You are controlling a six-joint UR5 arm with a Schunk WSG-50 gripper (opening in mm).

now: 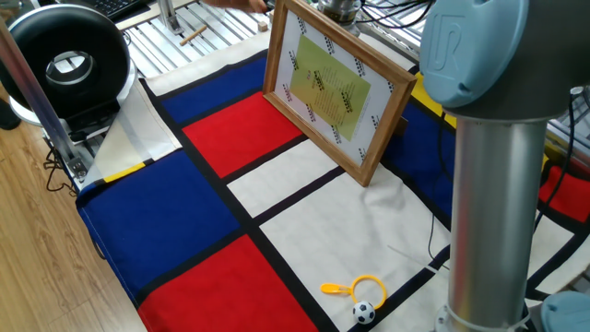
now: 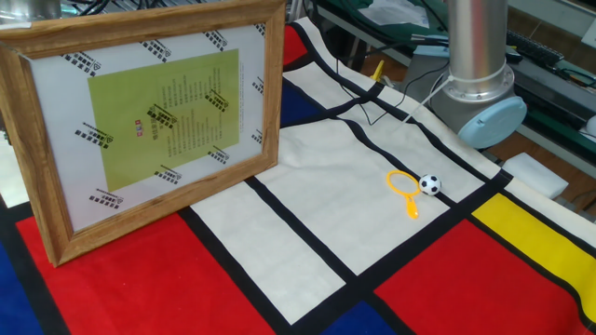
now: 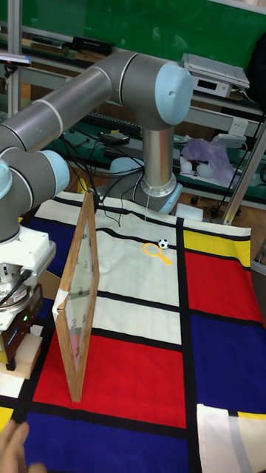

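A wooden picture frame holding a white sheet with a yellow-green panel stands on the patterned cloth, leaning slightly. Seen almost edge-on in the third view, the frame screens part of the cloth behind it. On a white patch of the cloth lie a yellow ring with a handle and a small black-and-white soccer ball, close beside each other. My gripper is at the left edge of the third view, low behind the picture frame. Its fingers are not clear there, and the picture frame hides it in the other views.
A pale wooden block is by my gripper. A person's hand reaches in at the lower left. My arm's base column rises at the cloth's edge. The red and blue patches away from the picture frame are bare.
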